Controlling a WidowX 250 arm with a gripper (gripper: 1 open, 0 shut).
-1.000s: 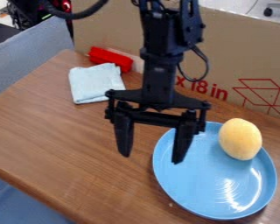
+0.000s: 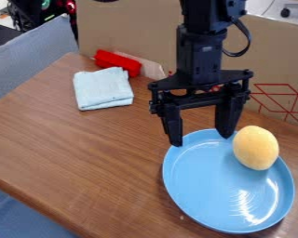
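Note:
My black gripper (image 2: 200, 126) hangs open above the back left rim of a light blue plate (image 2: 219, 193), with nothing seen between its fingers. A pale yellow, egg-shaped object (image 2: 256, 149) rests on the right back part of the plate, to the right of my fingers.
A folded pale blue cloth (image 2: 101, 88) lies at the back left of the wooden table (image 2: 77, 153), near a red object (image 2: 116, 63). A cardboard wall (image 2: 276, 56) runs along the back. The table's left and middle are otherwise clear. A grey padded surface (image 2: 27, 65) borders it at left.
My gripper has moved back and to the right, away from the front middle of the table and higher in the picture. The plate, yellow object and cloth have not moved.

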